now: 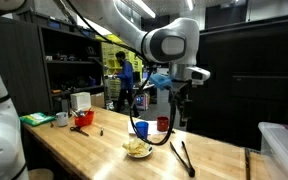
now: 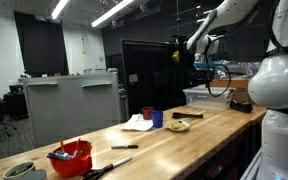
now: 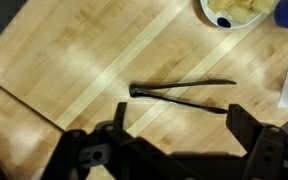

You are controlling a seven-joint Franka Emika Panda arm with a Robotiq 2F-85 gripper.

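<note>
My gripper stands open above the table, nothing between its fingers. Below it in the wrist view lie black tongs (image 3: 179,92), their two arms spread in a narrow V with the joined end to the left. In exterior view 1 the gripper (image 1: 180,103) hangs well above the same tongs (image 1: 183,160), not touching them. A plate of yellowish chips (image 1: 137,149) sits to the left of the tongs. Behind it stand a blue cup (image 1: 142,129) and a red mug (image 1: 163,124).
A red bowl with utensils (image 2: 71,158) stands at the table's other end, with a dark-handled tool (image 2: 108,168) near it. Clear plastic bins (image 1: 282,145) are at the right. Bare wood surrounds the tongs. A person (image 1: 125,78) is in the background.
</note>
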